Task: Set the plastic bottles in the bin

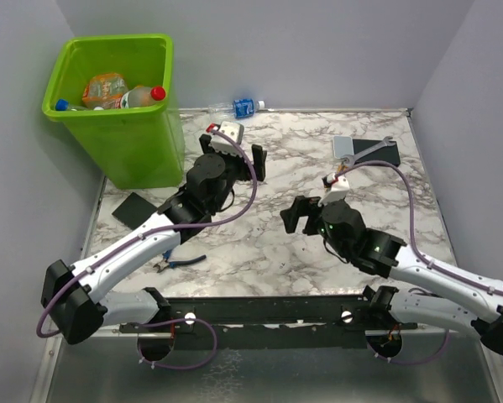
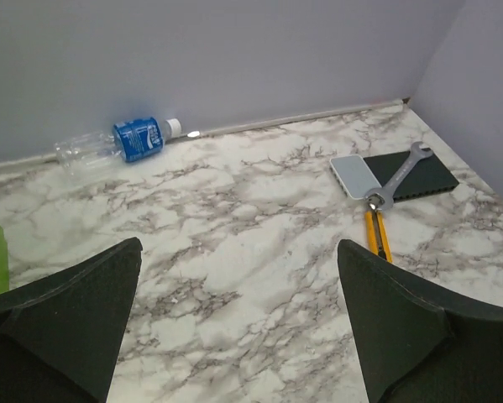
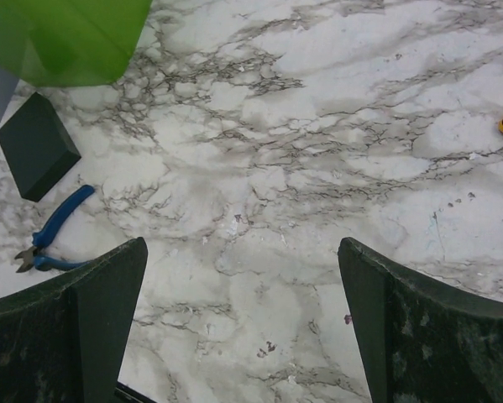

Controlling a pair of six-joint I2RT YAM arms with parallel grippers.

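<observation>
A clear plastic bottle with a blue label (image 1: 243,108) lies on its side along the back edge, also seen in the left wrist view (image 2: 136,139). The green bin (image 1: 125,147) at back left holds bottles and an orange packet. My left gripper (image 1: 233,159) stands open over the table just right of the bin and in front of the bottle, nothing between its fingers. My right gripper (image 1: 301,214) is open and empty over the middle-right of the table.
Blue pliers (image 1: 184,262) and a dark block (image 1: 133,210) lie at left. A wrench (image 1: 374,148) on dark and silver slabs, with a yellow-handled tool (image 2: 377,235), sits back right. The central table (image 3: 259,185) is mostly clear.
</observation>
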